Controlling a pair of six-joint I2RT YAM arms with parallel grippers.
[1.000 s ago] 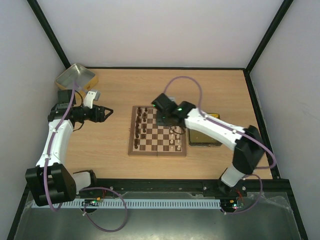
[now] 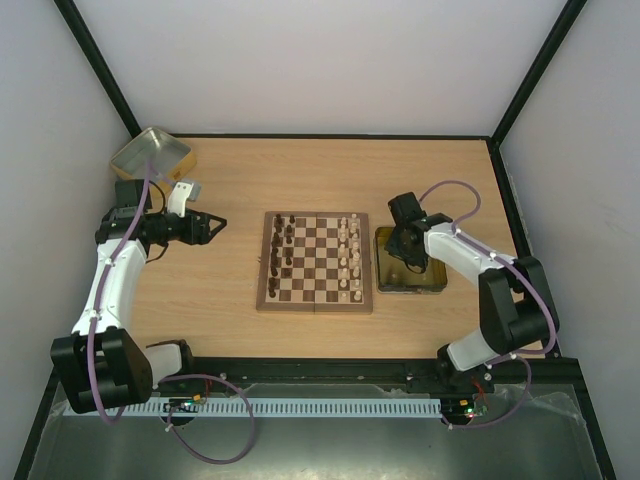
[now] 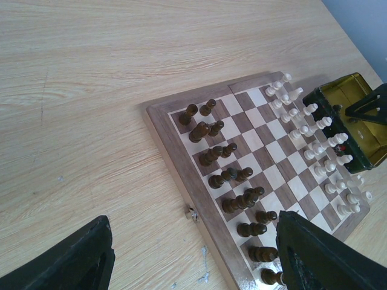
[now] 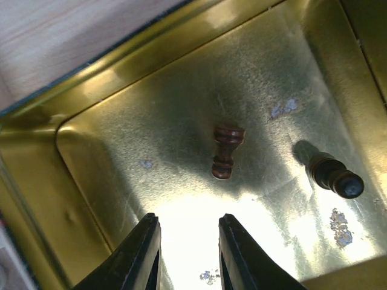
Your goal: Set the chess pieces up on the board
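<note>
White pieces [image 3: 315, 124] stand in two rows along the right side of the chessboard [image 2: 316, 304], dark pieces [image 3: 234, 202] along its left. In the right wrist view a dark brown pawn [image 4: 227, 151] lies in the gold tray [image 4: 139, 169], and a taller dark piece [image 4: 335, 175] stands to its right. My right gripper is above the tray, open, its fingers apart with nothing between them; both pieces are beyond the fingertips. Left of the board, my left gripper [image 2: 218, 229] hangs over bare table, its fingers apart and empty.
An empty-looking metal tray [image 2: 152, 158] sits at the back left corner. The gold tray's walls rise around the loose pieces, close to the board's right edge. Bare table lies behind the board and in front of it.
The left arm looks still.
</note>
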